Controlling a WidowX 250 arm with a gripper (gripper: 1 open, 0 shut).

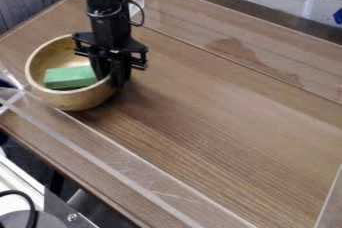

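A tan bowl (70,95) sits at the left edge of the wooden table, holding a green block (67,77). My black gripper (115,75) is down at the bowl's right rim, shut, apparently on that rim; its fingertips are dark and hard to tell apart.
The wooden table (227,112) is bare to the right and in front of the bowl. Its near left edge runs below the bowl, with dark clutter and cables beyond it.
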